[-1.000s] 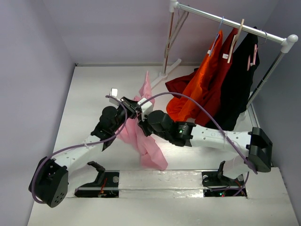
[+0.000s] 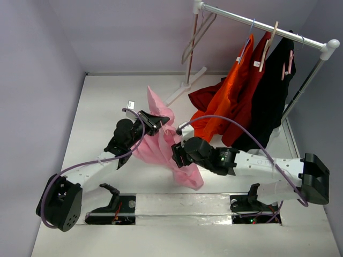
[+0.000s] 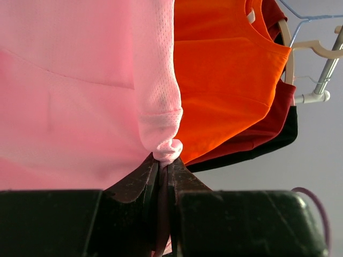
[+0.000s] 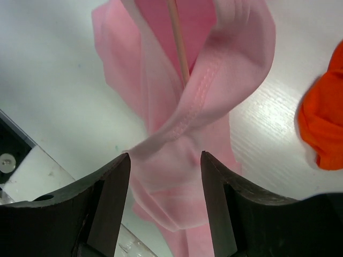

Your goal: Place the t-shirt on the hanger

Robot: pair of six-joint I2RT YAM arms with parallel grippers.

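My left gripper (image 2: 161, 121) holds the pink t-shirt (image 2: 161, 150) up over the white board, shut on a bunched fold (image 3: 163, 144) that shows between its fingers in the left wrist view. In the right wrist view a thin pale wooden stick (image 4: 177, 40), apparently part of a hanger, runs inside the pink fabric (image 4: 182, 176). My right gripper (image 2: 179, 155) is open just right of the shirt, its fingertips at the lower folds; whether they touch cannot be told.
A rail (image 2: 262, 25) at the right carries orange (image 2: 225, 101), red and black (image 2: 270, 91) shirts. An empty hanger hangs at its left end. The board (image 2: 96, 96) is clear at the back left.
My right gripper has moved down and toward the front, away from the left gripper. The shirt's top has swung left and its lower end has shifted right.
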